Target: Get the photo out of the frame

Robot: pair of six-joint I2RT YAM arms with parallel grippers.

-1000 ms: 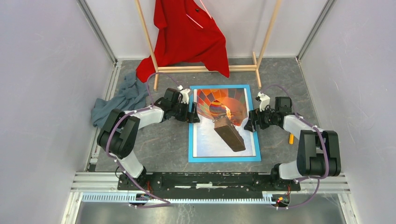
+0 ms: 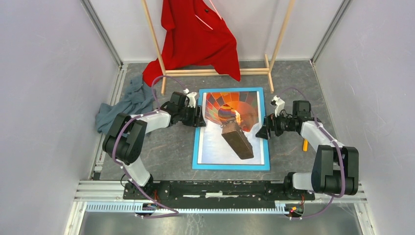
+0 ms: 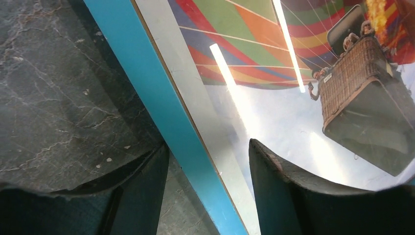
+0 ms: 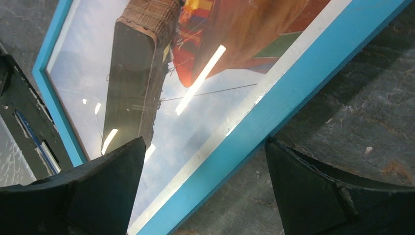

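A blue picture frame (image 2: pixel 230 166) lies flat on the grey floor, holding a hot-air balloon photo (image 2: pixel 235 107) under a glossy cover. My left gripper is part open over the frame's left side, its fingertips either side of the blue edge and white strip. My right gripper is open at the frame's right side, one finger over the cover, the other at the outer face of the blue edge.
A red hoodie (image 2: pixel 195 39) hangs on a wooden rack at the back. A grey-blue cloth (image 2: pixel 122 110) lies at the left, and an orange bar (image 2: pixel 305 144) at the right. Bare floor surrounds the frame.
The picture frame has shifted slightly to the left, most at its near end. My right arm has moved slightly toward the near side; the left gripper has moved slightly.
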